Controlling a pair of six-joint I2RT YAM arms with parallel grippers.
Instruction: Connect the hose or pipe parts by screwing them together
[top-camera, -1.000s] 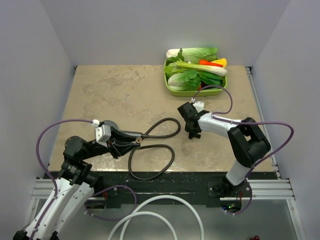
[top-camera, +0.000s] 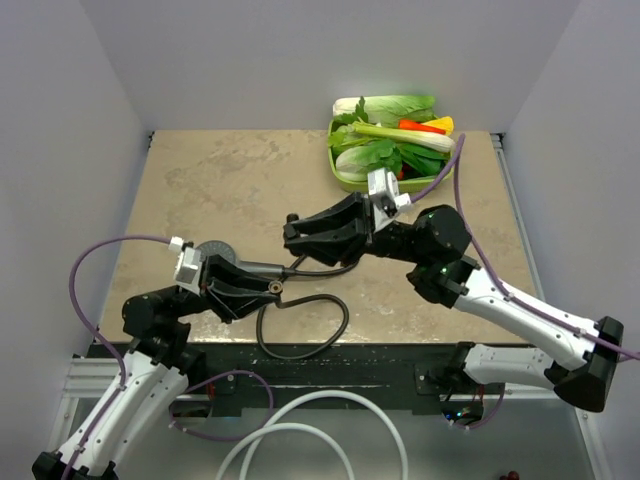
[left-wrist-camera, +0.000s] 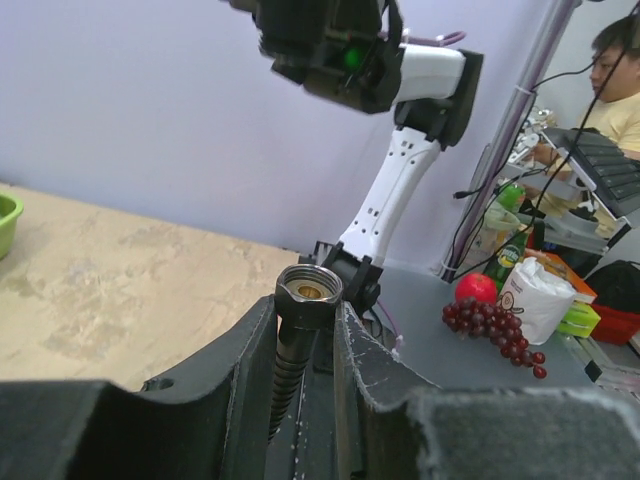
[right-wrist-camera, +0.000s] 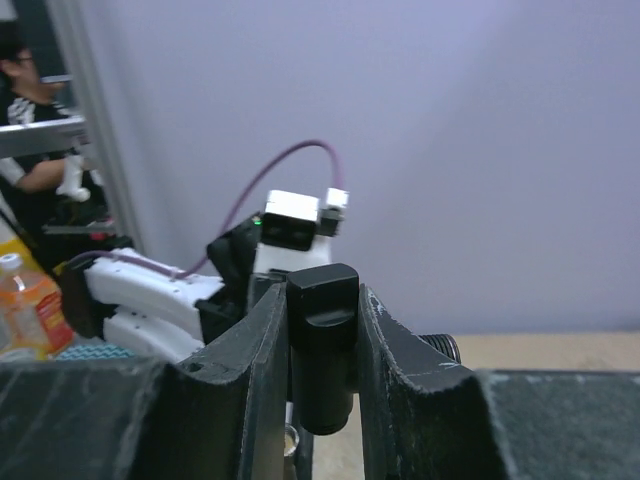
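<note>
My left gripper (top-camera: 268, 295) is shut on the hose end (left-wrist-camera: 307, 295), a ribbed dark hose with a metal hex nut facing up. My right gripper (top-camera: 295, 232) hangs over the middle of the counter, above and behind the left one, shut on a black shower-head handle or fitting (right-wrist-camera: 323, 350), held upright between its fingers. The round shower head (top-camera: 216, 250) lies on the counter behind the left gripper, with its hose (top-camera: 325, 349) looped in front.
A green basket (top-camera: 348, 182) of vegetables stands at the back right. The counter (top-camera: 200, 170) is clear at the back left. Pale tubing (top-camera: 330, 398) hangs at the front edge.
My right arm has risen and swung left from the counter's right part to above the middle, near the left gripper. The left gripper has moved very slightly.
</note>
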